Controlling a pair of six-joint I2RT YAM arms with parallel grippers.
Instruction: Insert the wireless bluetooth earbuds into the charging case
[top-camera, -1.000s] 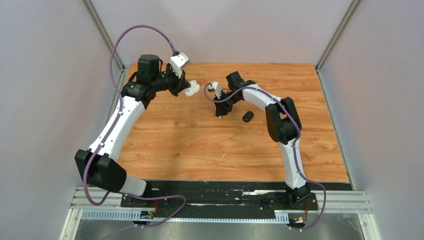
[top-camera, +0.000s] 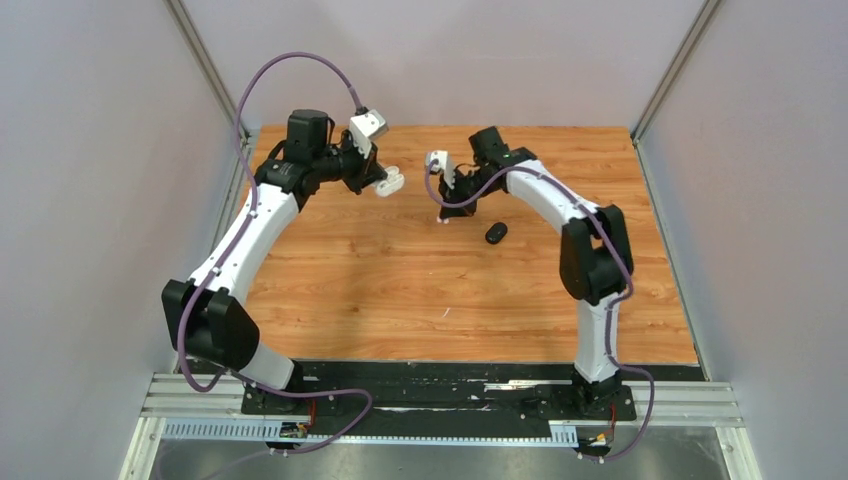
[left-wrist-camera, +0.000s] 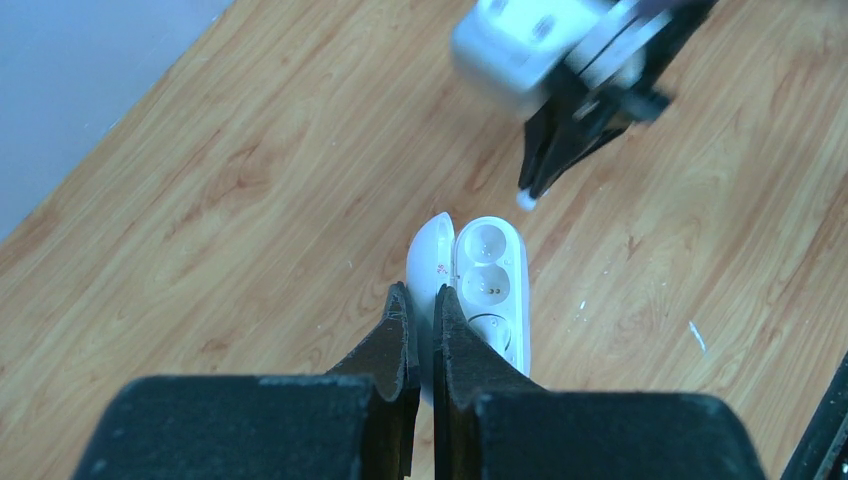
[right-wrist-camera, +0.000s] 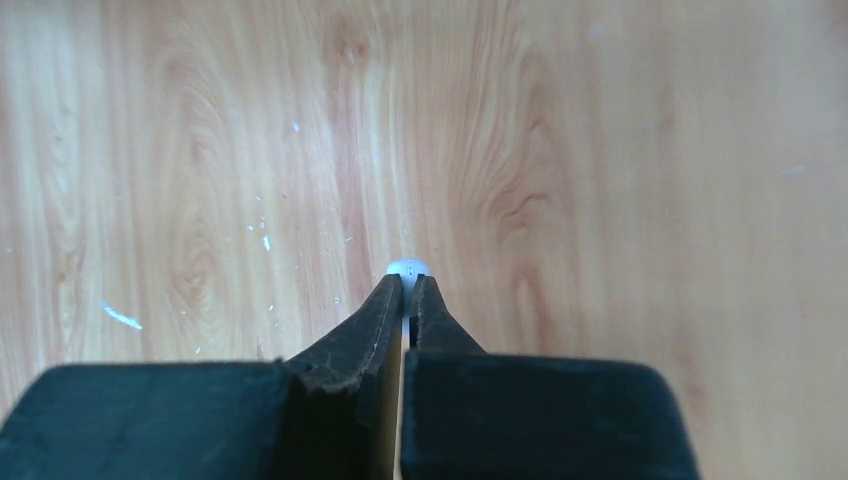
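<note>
In the left wrist view my left gripper is shut on the raised lid of the white charging case (left-wrist-camera: 518, 290). The lid stands open beside the tray, whose round hollows face up. From above, the case (top-camera: 388, 182) is at the end of the left arm. My right gripper is shut on a small white earbud (right-wrist-camera: 408, 268), whose rounded end pokes out beyond the fingertips; the rest is mostly hidden. In the left wrist view the earbud (left-wrist-camera: 526, 200) shows at the tip of the right gripper, past the far end of the case and apart from it.
A small black oval object (top-camera: 496, 233) lies on the wooden table (top-camera: 380, 300) near the right gripper. The front half of the table is clear but for a tiny white scrap (top-camera: 446, 312). Purple hoses loop over both arms.
The right arm has risen with the earbud, moving back and slightly right. The left arm has shifted slightly right, case still in its gripper.
</note>
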